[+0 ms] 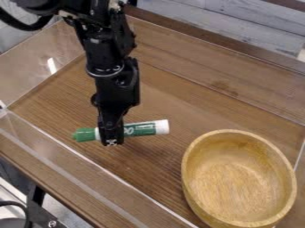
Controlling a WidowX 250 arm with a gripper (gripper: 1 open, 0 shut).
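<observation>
My gripper (112,134) reaches down from the top left in the camera view, shut on a green-and-white cylinder (145,128) near the middle left of the wooden surface. The cylinder lies horizontally, its green end pointing left and its white part to the right. Whether it touches the surface is hard to tell.
A round tan wooden bowl (238,144) stands at the lower right. A clear low wall (27,62) runs along the left. The wooden surface (191,85) behind and right of the gripper is clear.
</observation>
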